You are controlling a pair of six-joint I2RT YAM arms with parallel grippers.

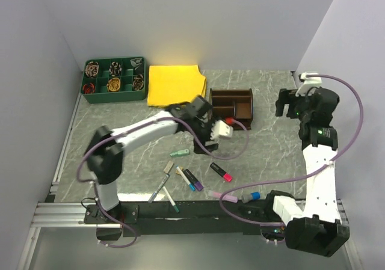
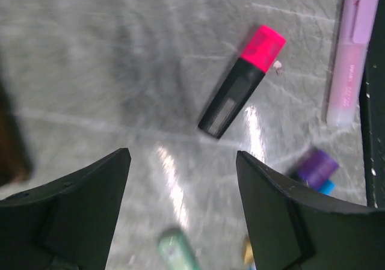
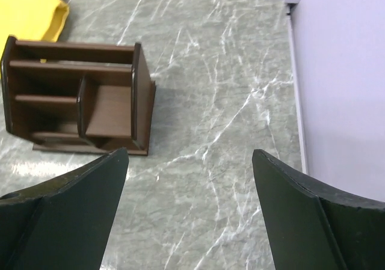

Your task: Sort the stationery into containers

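Over the middle of the table my left gripper (image 1: 206, 148) hangs with its fingers apart and nothing between them. Past its fingertips, in the left wrist view, lies a black marker with a pink cap (image 2: 234, 92); a pink highlighter (image 2: 350, 59), a purple cap (image 2: 316, 169) and a small green item (image 2: 177, 251) lie around it. My right gripper (image 1: 286, 103) stands open and empty at the right, beyond the brown compartment box (image 1: 239, 94). More pens lie at the front, among them a purple-capped marker (image 1: 193, 180) and a grey pen (image 1: 159, 187).
A green divided tray (image 1: 127, 92) with coiled items stands at the back left, next to a folded yellow cloth (image 1: 171, 85). A blue-capped item (image 1: 255, 196) lies near the front edge. Bare table lies right of the brown box.
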